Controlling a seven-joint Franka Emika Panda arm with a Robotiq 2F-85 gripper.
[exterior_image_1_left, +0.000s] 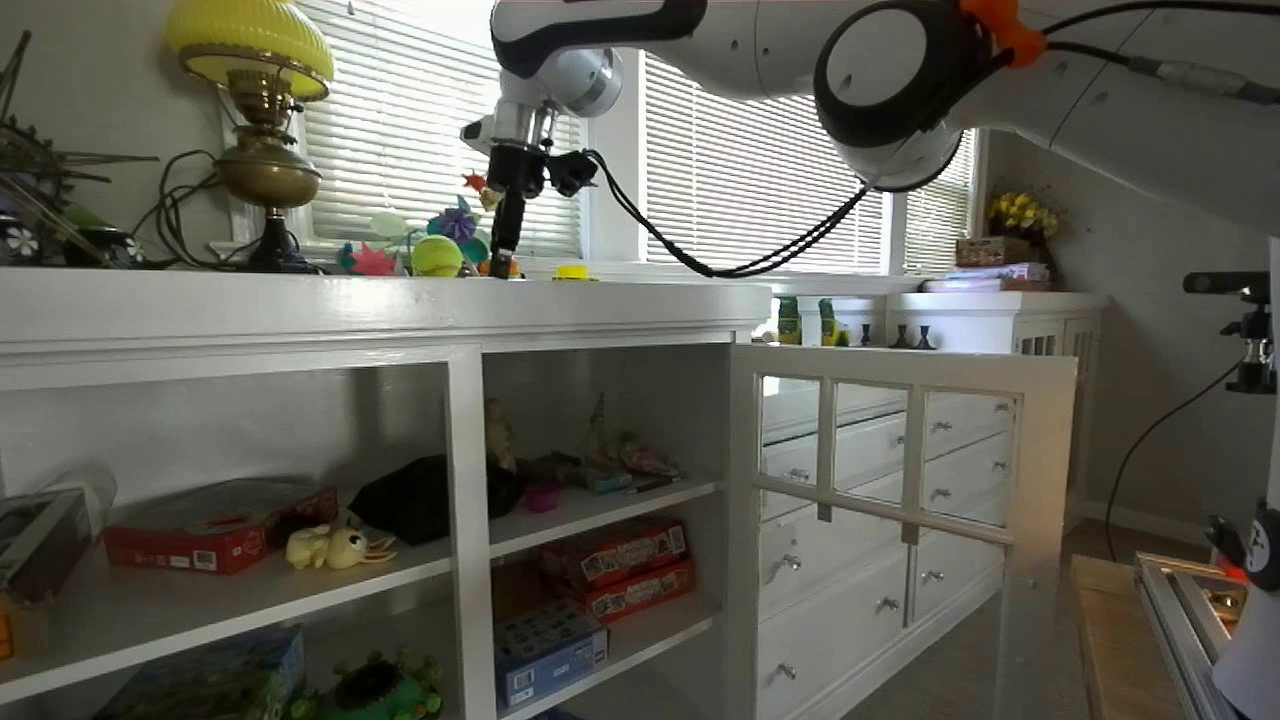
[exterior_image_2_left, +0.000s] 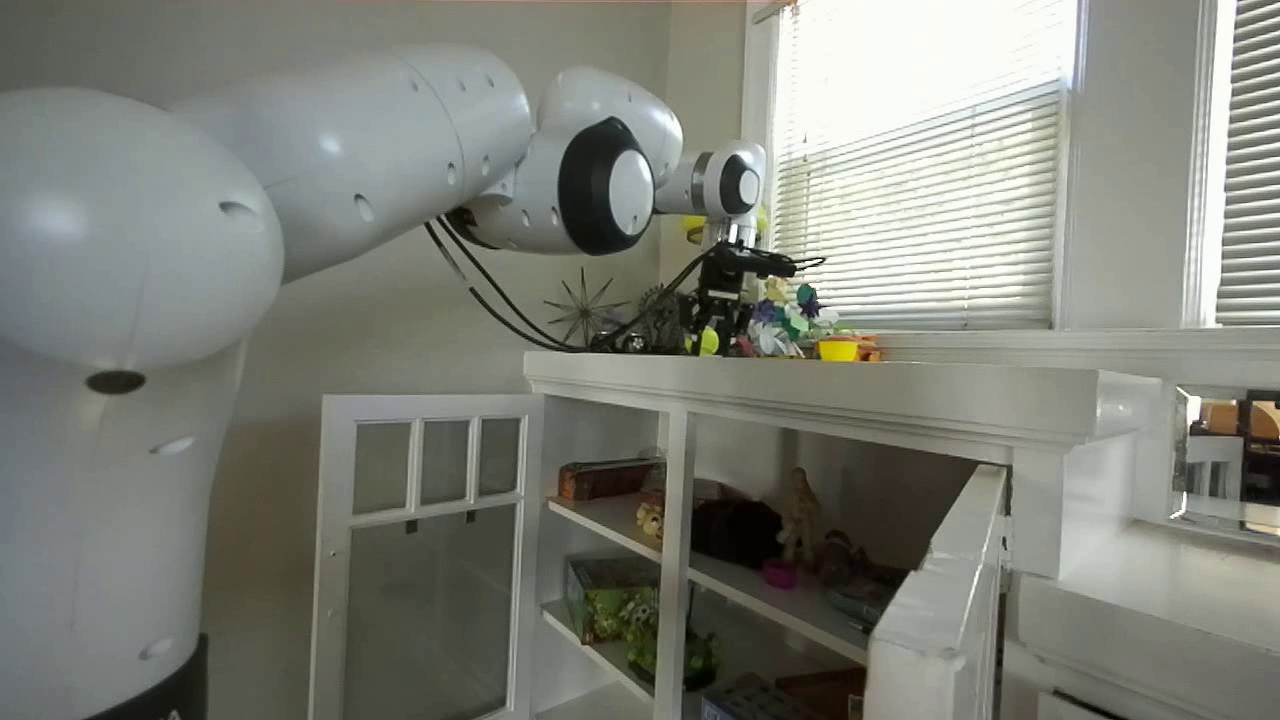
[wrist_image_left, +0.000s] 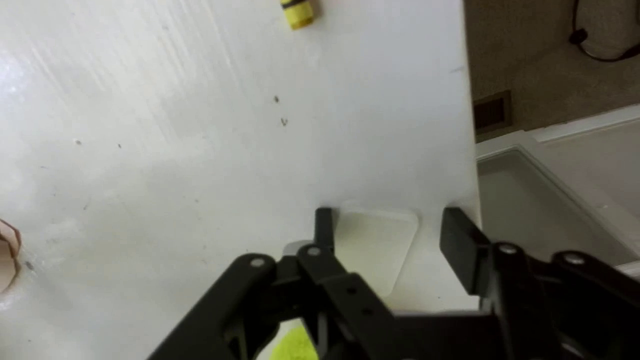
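My gripper points down over the white cabinet top (wrist_image_left: 198, 180), its fingers part open. Between the two black fingers lies a flat, pale, square piece with rounded corners (wrist_image_left: 375, 249); a gap shows on its right, while the left finger is at its edge, and I cannot tell whether they touch. In exterior view 1 the gripper (exterior_image_1_left: 504, 269) reaches down close to the cabinet top. Seen from exterior view 2, the gripper (exterior_image_2_left: 715, 341) stands in front of the clutter there.
A yellow-green tennis ball (exterior_image_1_left: 437, 256) sits left of the gripper. Beyond it stands a brass lamp (exterior_image_1_left: 270, 168). A yellow object (wrist_image_left: 297, 13) with a dark band lies apart on the top. The front edge (wrist_image_left: 471, 120) runs close to the right finger; the glass door (exterior_image_1_left: 912, 456) hangs open below.
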